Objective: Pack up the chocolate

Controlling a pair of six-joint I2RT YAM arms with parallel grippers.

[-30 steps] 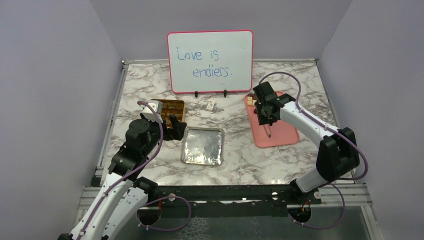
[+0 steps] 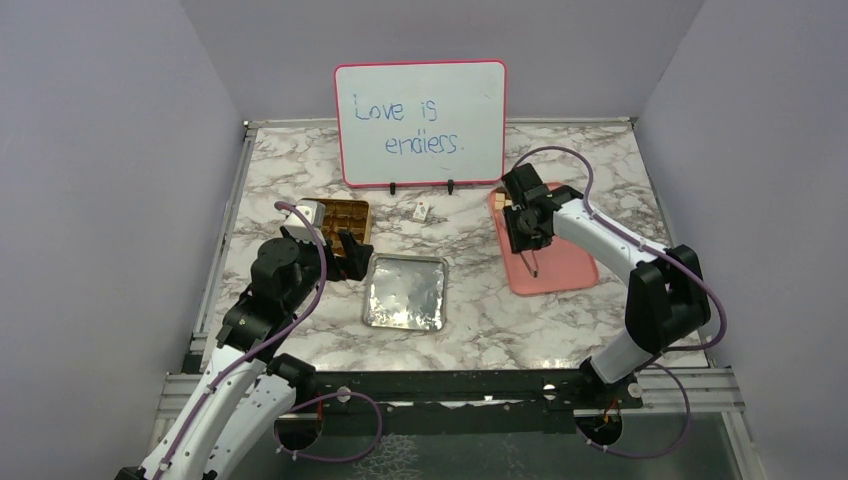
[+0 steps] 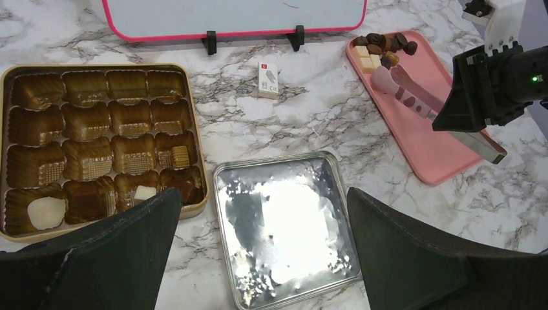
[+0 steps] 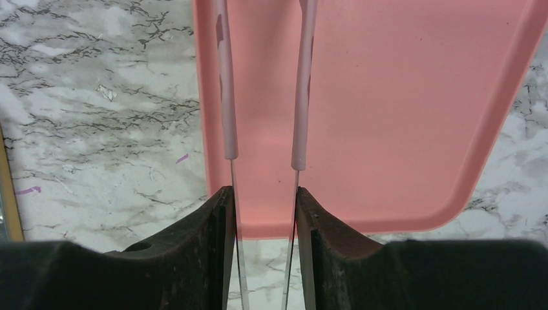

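My right gripper is shut on a pair of tongs (image 4: pixel 227 97) with pink arms, whose two arms stand apart. Their tips leave the right wrist view at the top. In the left wrist view the tongs' pink end (image 3: pixel 388 82) is by the chocolates at the pink tray's (image 3: pixel 446 158) far-left corner: pale cubes (image 3: pixel 364 58) and dark pieces (image 3: pixel 391 42). Whether they grip a piece cannot be told. The brown chocolate box (image 3: pixel 192 110) has several filled cells, including a white piece (image 3: pixel 46 213) and a tan one (image 3: pixel 179 157). My left gripper (image 2: pixel 352 258) stands open beside it, empty.
An empty silver tray (image 2: pixel 406 292) lies between the chocolate box and the pink tray. A small white carton (image 3: pixel 268 81) sits behind it. The whiteboard (image 2: pixel 420 120) stands at the back. Bare marble lies between the silver and pink trays.
The right arm with the tongs is now slightly left of where it was a second ago. My left arm has stayed still.
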